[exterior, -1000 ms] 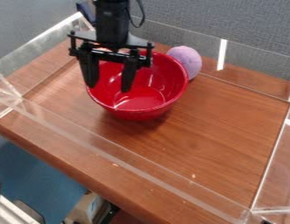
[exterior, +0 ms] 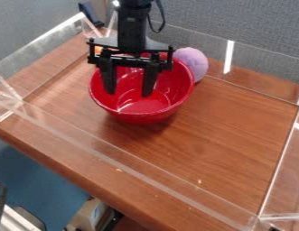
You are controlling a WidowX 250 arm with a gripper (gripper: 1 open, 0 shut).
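Note:
My black gripper (exterior: 128,77) hangs open over a red bowl (exterior: 149,106), its two fingers apart and reaching down into the bowl's top. Nothing clearly shows between them. A pale purple round object (exterior: 191,60) sits behind the bowl at the right, partly hidden by it. What lies inside the bowl behind the gripper is hard to see.
The wooden table (exterior: 218,153) is mostly bare to the right and front. Clear low walls (exterior: 272,180) border it. A small orange thing (exterior: 98,50) shows at the back, left of the arm. A grey wall stands behind.
Over the last second my gripper has moved to the right and a little downward in the view, over the bowl. The bowl and purple object look unmoved.

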